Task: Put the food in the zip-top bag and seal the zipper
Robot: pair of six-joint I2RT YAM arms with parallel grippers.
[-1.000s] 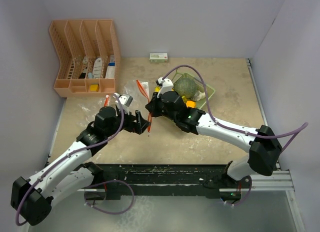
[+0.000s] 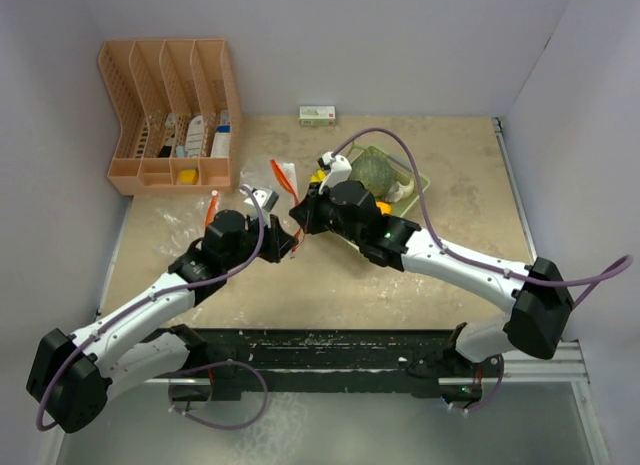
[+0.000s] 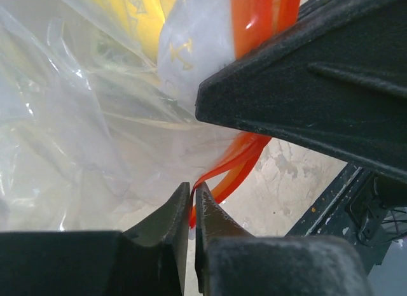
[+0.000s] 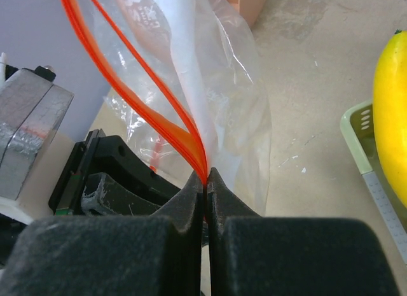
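Note:
The clear zip top bag (image 4: 238, 98) hangs with its orange zipper strips (image 4: 137, 102) running down into my right gripper. That gripper is shut on the strips near the upper bag edge. Just below it in the top view, my left gripper (image 2: 290, 247) has its fingertips nearly together. In the left wrist view, the orange strip's lower end passes between the left fingertips; a black right finger (image 3: 254, 92) presses in above. Something yellow (image 3: 137, 16) shows by the bag's plastic; whether it lies inside, I cannot tell.
A green basket (image 2: 425, 180) at the right holds a green melon-like item (image 2: 371, 172) and other food, including a yellow piece (image 4: 394, 111). A tan divided rack (image 2: 135, 180) stands at the back left, a small box (image 2: 317, 115) at the back. The right table is otherwise clear.
My left fingers have come together, from spread apart to nearly closed around the lower end of the orange strip. The left gripper shifted slightly rightward; the right arm has moved only a little.

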